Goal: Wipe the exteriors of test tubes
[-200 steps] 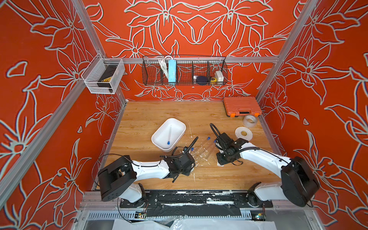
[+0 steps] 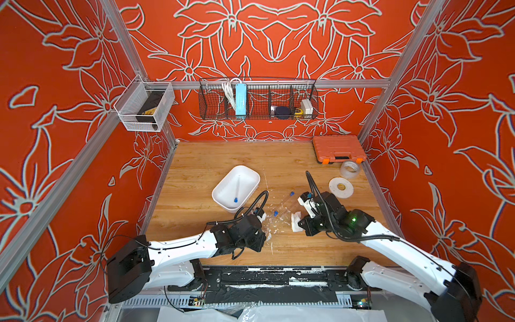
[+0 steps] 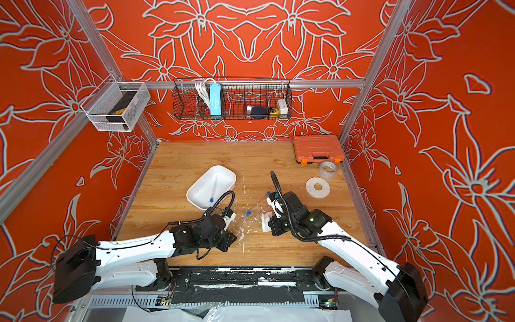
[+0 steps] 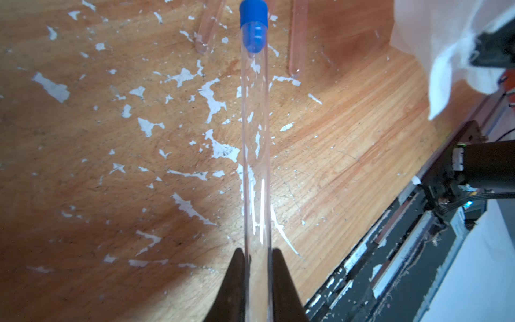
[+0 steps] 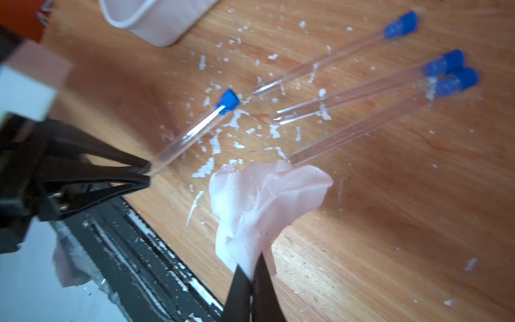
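Note:
A clear test tube with a blue cap [image 4: 256,118] stands out from my left gripper, which is shut on its lower end; the cap points away from the fingers. My right gripper is shut on a crumpled white cloth [image 5: 262,209], lifted above the table. In the right wrist view the left gripper and its tube are to the left of the cloth, apart from it. Three more blue-capped tubes lie on the wood: one far [image 5: 332,56], one in the middle [image 5: 359,91], one nearest the cloth [image 5: 381,112].
A white tray [image 2: 221,186] with one capped tube [image 2: 236,199] inside stands behind the left arm. An orange case [image 2: 338,148] and tape rolls [image 2: 341,187] sit at the back right. White flecks mark the table [image 2: 193,161], whose back half is largely clear.
The right gripper has lifted the cloth. The left arm has shifted left, still with its tube.

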